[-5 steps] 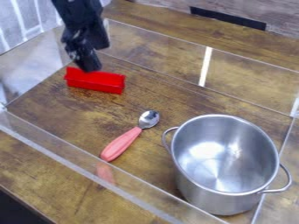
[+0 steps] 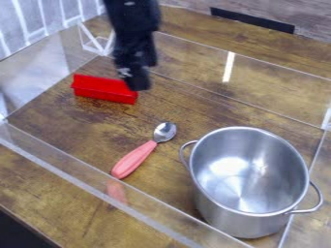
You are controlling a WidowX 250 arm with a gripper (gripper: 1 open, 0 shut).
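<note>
My gripper is a dark, motion-blurred shape at the top left of the camera view, its fingers hanging just above and right of a red block lying on the wooden surface. It looks open, and nothing shows between its fingers. A spoon with a pink handle lies near the middle, and a steel pot with two side handles stands at the lower right.
Clear plastic walls border the wooden work surface. The surface is bare behind the spoon and pot, toward the upper right, and around the left middle.
My gripper has shifted to the right and is now more blurred. The block, spoon and pot look unmoved.
</note>
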